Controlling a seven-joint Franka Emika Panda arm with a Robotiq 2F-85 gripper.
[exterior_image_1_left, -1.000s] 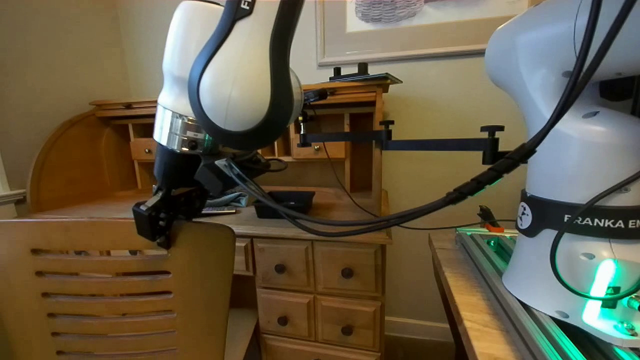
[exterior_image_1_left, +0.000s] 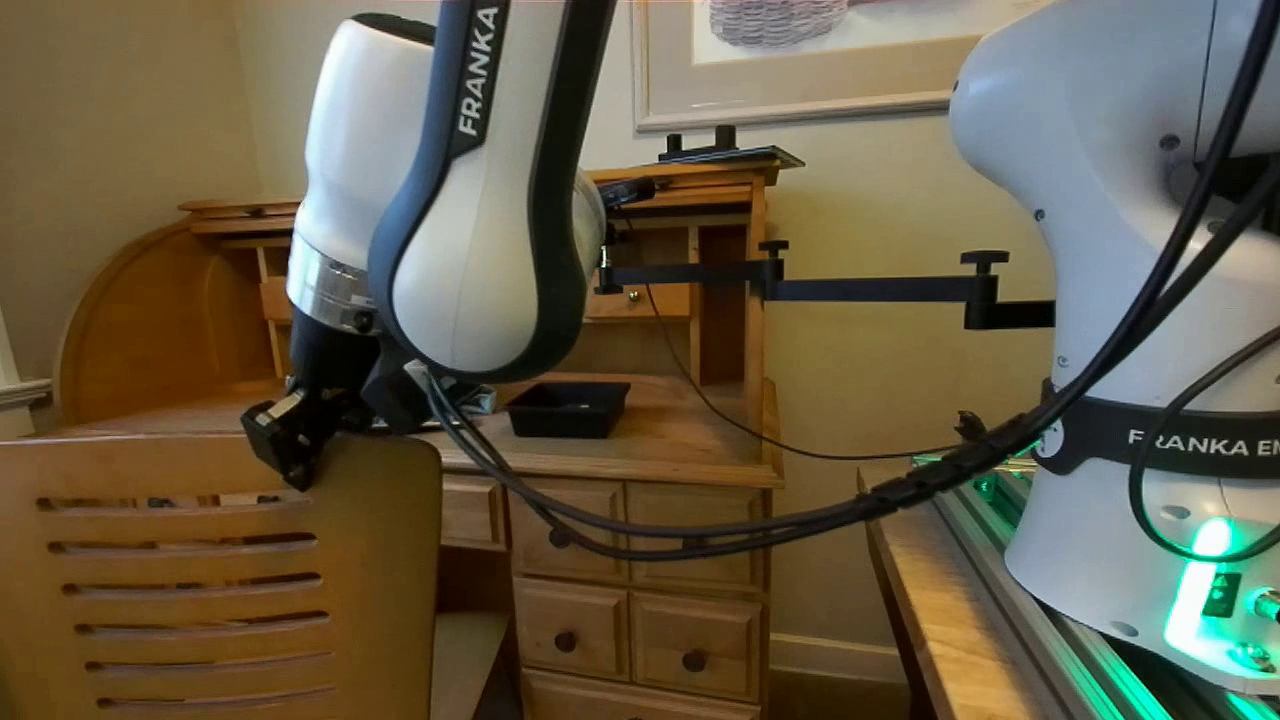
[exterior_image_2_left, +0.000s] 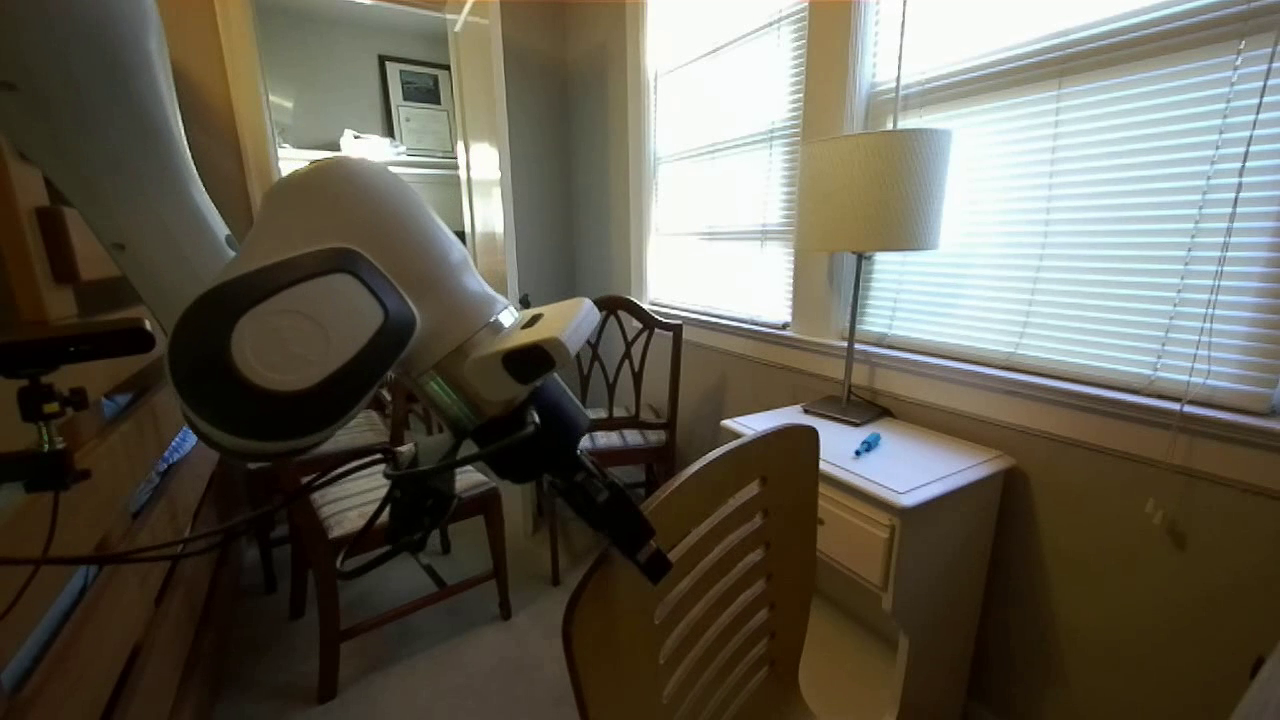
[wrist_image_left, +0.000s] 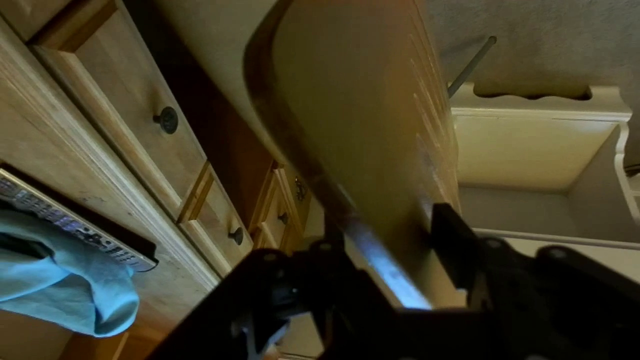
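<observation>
A light wooden chair (exterior_image_1_left: 228, 576) with horizontal slots stands before the desk, its back upright. My gripper (exterior_image_1_left: 276, 450) is at the upper edge of that back, its fingers reaching down around it. The other outside view also has the gripper (exterior_image_2_left: 655, 564) at the chair back (exterior_image_2_left: 732, 564). In the wrist view the wooden panel (wrist_image_left: 354, 114) runs between the two dark fingers. They stand apart, part open, one on each side of the panel; whether either pad touches the wood is hard to see.
A roll-top desk (exterior_image_1_left: 648, 456) behind holds a black tray (exterior_image_1_left: 567, 409). A blue cloth (wrist_image_left: 66, 270) lies by a remote (wrist_image_left: 72, 219). Beyond the chair are a white side table (exterior_image_2_left: 882, 456) with a lamp (exterior_image_2_left: 876, 192) and a dark wooden chair (exterior_image_2_left: 630, 372).
The arm and gripper have moved left and the upper arm has come lower. The slotted chair has shifted left as well, baring more of the desk's front.
</observation>
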